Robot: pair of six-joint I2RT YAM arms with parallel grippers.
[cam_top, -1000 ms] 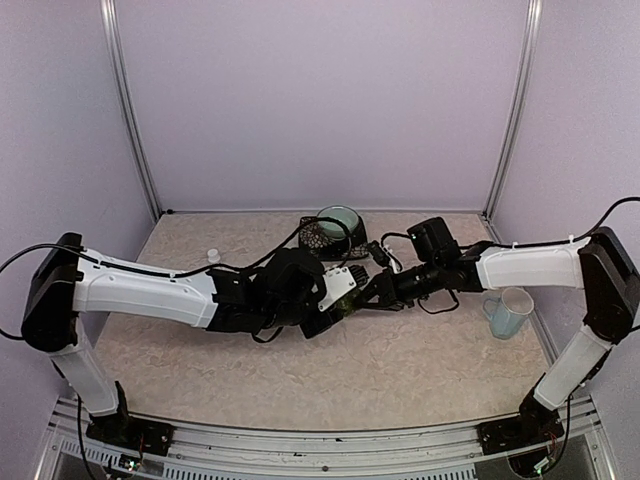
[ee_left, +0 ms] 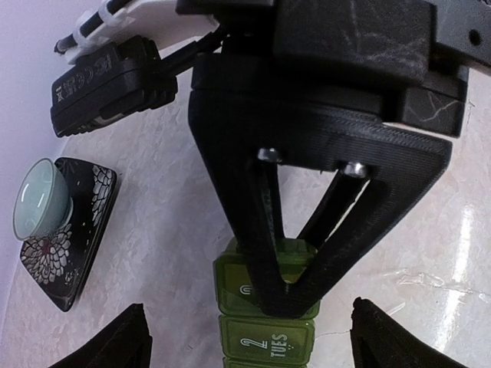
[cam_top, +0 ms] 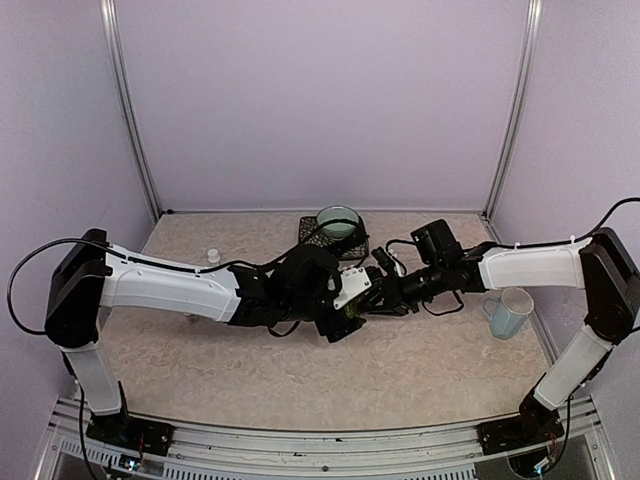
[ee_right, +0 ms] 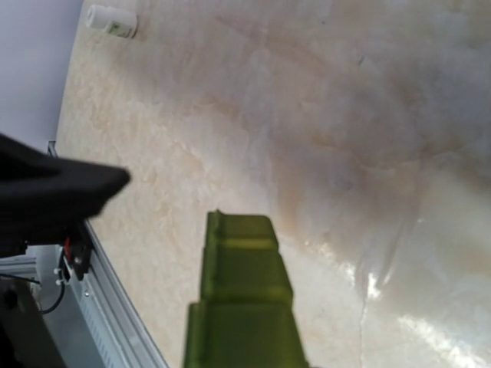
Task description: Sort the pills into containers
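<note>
A green pill organizer (ee_left: 267, 340) with a "2 TUES" lid stands out in the left wrist view. My right gripper is shut on its upper part. My left gripper is part open, one dark fingertip (ee_left: 126, 337) on each side of the organizer with visible gaps. In the right wrist view the organizer (ee_right: 245, 307) rises from the bottom edge, above the table. Both grippers meet near the middle in the top view, largely hiding it. A white bottle (cam_top: 213, 256) is at the back left; in the right wrist view the bottle (ee_right: 112, 21) lies near a table edge.
At the back middle, a pale bowl (cam_top: 337, 216) sits on a black patterned tray (ee_left: 90, 230). A light blue mug (cam_top: 509, 313) stands at the right, below the right forearm. The front of the tabletop (cam_top: 330, 385) is bare.
My left arm has shifted to the right, bringing its gripper closer around the organizer beside the right gripper. The right arm has barely moved.
</note>
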